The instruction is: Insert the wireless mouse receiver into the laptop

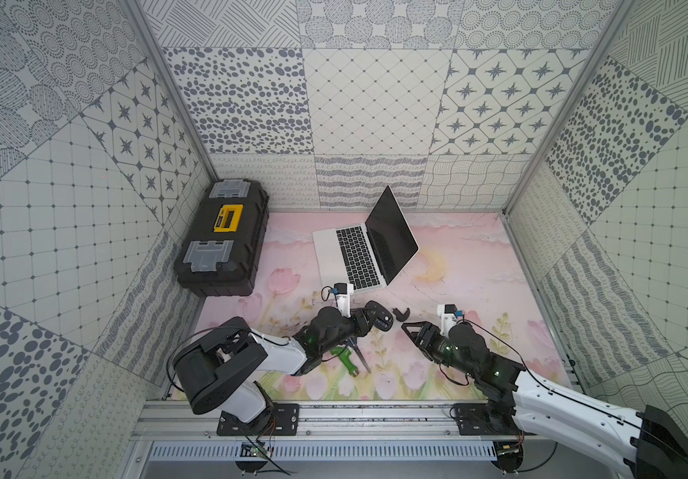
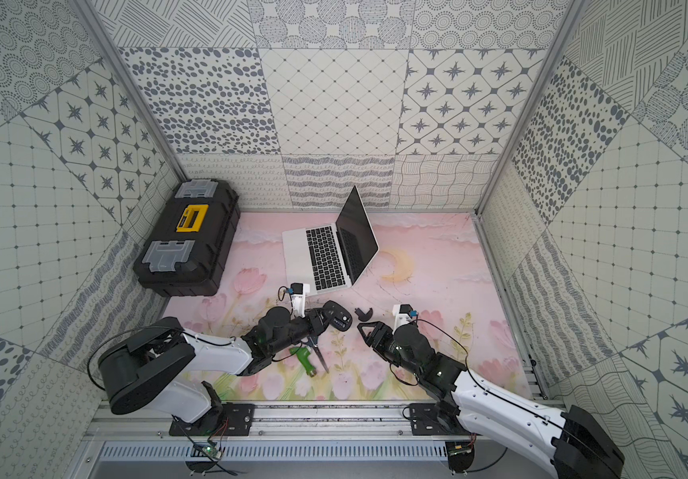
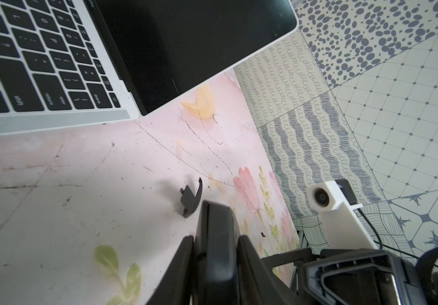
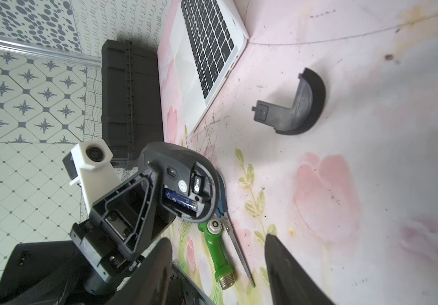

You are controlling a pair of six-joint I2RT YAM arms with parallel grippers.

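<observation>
My left gripper (image 1: pixel 369 316) is shut on a black wireless mouse (image 4: pixel 178 175), held above the table with its underside turned toward my right arm. In the right wrist view the mouse's battery bay is uncovered, showing a blue battery (image 4: pixel 180 199) and the small receiver (image 4: pixel 197 184) in its slot. The mouse's black battery cover (image 4: pixel 307 104) lies loose on the table. My right gripper stands apart from the mouse, fingers parted and empty. Behind both arms sits the opened laptop (image 1: pixel 347 255), its side edge (image 3: pixel 56 123) facing the left wrist camera.
Under the left arm lie a green-handled tool (image 4: pixel 217 256) and scissors (image 4: pixel 234 236). A black toolbox (image 1: pixel 224 238) fills the table's back left. The table right of the laptop (image 1: pixel 471 263) is clear.
</observation>
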